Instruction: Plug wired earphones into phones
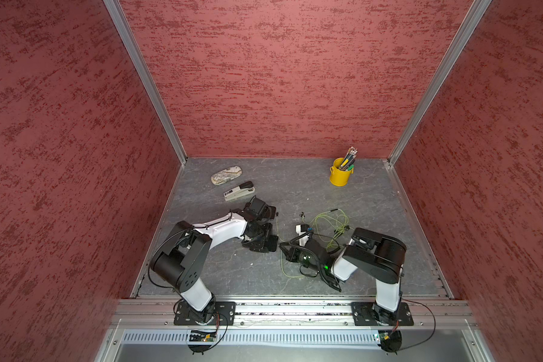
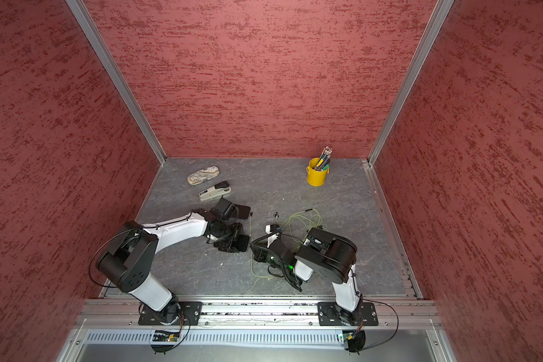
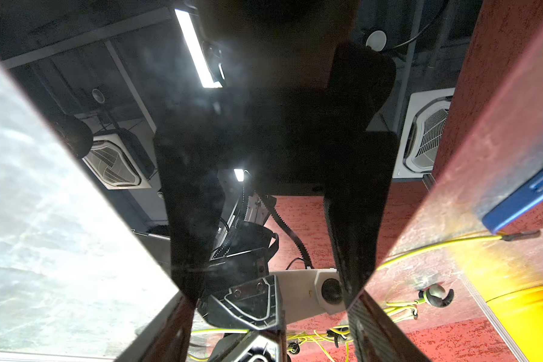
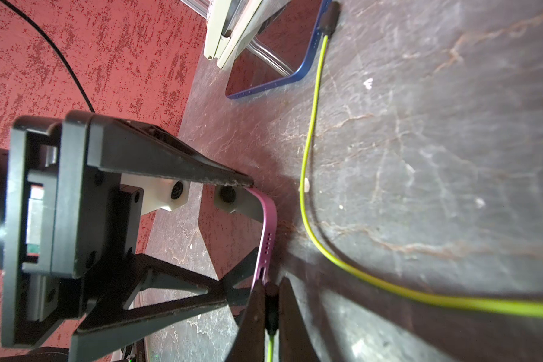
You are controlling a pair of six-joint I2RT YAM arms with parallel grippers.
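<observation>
A pink-edged phone point(image 4: 270, 226) with a dark screen is in my left gripper, which is shut on it with the phone's edge turned towards the right arm. My right gripper is shut on a slim black plug point(image 4: 272, 310) with a yellow-green cable running from it. The plug's tip sits right at the lower end of the phone's edge; whether it is inside the port cannot be told. A blue phone point(image 4: 283, 45) lies flat on the table, another black plug point(image 4: 327, 18) close against its edge; insertion is unclear.
Loose yellow-green cable point(image 1: 344, 216) with earbuds spreads near the right arm, and one strand crosses between the arms. At the back stand a stapler point(image 1: 239, 192), a patterned case point(image 1: 226, 175) and a yellow pen bucket point(image 1: 340, 177). The back middle is clear.
</observation>
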